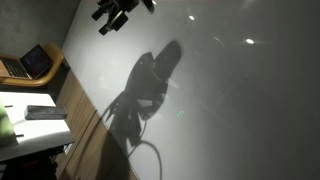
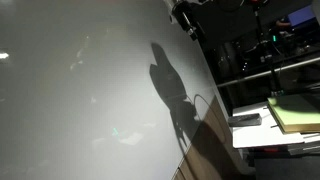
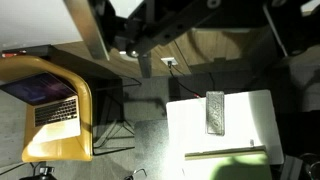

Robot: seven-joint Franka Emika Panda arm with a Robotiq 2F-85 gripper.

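Note:
Along the top edge of exterior view 1, my dark gripper point(image 1: 100, 22) hangs in front of a large pale board point(image 1: 240, 110). Its two fingertips look spread apart, and I see nothing between them. Only a small dark part of the arm shows near the top in exterior view 2. In the wrist view, blurred dark gripper parts fill the top. Below them, a grey oblong block point(image 3: 215, 113) rests on a white tabletop point(image 3: 183, 125), clear of the gripper. Beside it lies a green book-like object point(image 3: 228, 168).
A laptop point(image 3: 55, 118) sits on an orange chair point(image 3: 82, 150), left of the white tabletop. The arm's shadow point(image 1: 145, 90) falls across the board. Wooden planks point(image 1: 85, 125) run along the board's edge. Cables point(image 3: 125, 85) trail over the dark floor.

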